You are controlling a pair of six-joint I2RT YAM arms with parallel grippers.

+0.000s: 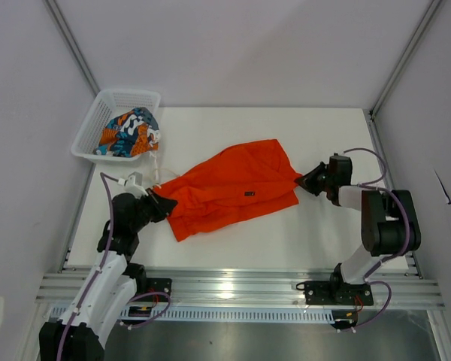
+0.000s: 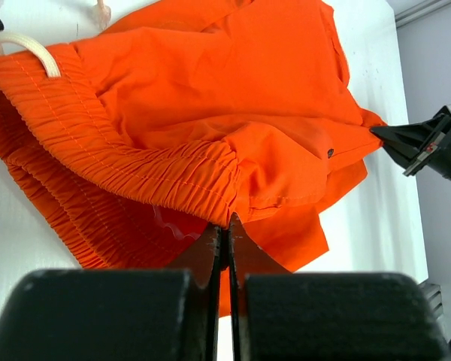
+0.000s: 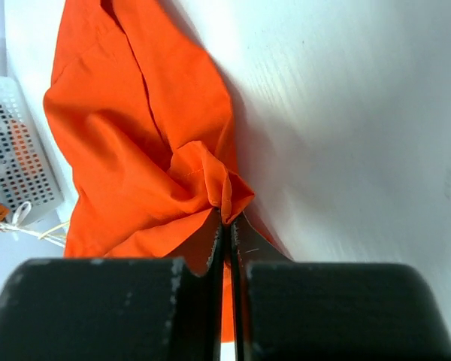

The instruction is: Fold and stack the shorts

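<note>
Bright red shorts lie spread and partly folded across the table, their elastic waistband and pale drawstring toward the left. My left gripper is shut on the waistband's edge at the shorts' left end. My right gripper is shut on a bunched corner of red fabric at the shorts' right end, also visible in the left wrist view. The fingertips of both are partly hidden by cloth.
A white basket holding patterned blue and orange cloth stands at the back left. The white table is clear behind and in front of the shorts.
</note>
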